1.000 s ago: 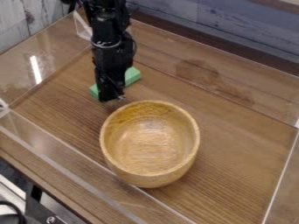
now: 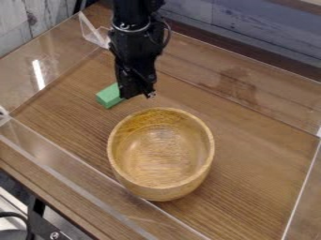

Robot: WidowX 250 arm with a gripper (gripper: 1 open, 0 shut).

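Note:
My black gripper [image 2: 135, 86] hangs over the table at upper centre, shut, with nothing visible between its fingers. A green rectangular object [image 2: 108, 97] lies on the wood just left of and behind it, partly hidden by the gripper. Below the gripper, toward the front, sits an empty tan oval bowl [image 2: 160, 154], apart from the green object.
The wooden table [image 2: 251, 150] is clear on the right and along the left. A grey-blue wall [image 2: 251, 28] runs along the back.
The gripper has risen and moved right, now covering the right part of the green object, which appears to lie where it was. The bowl has not moved.

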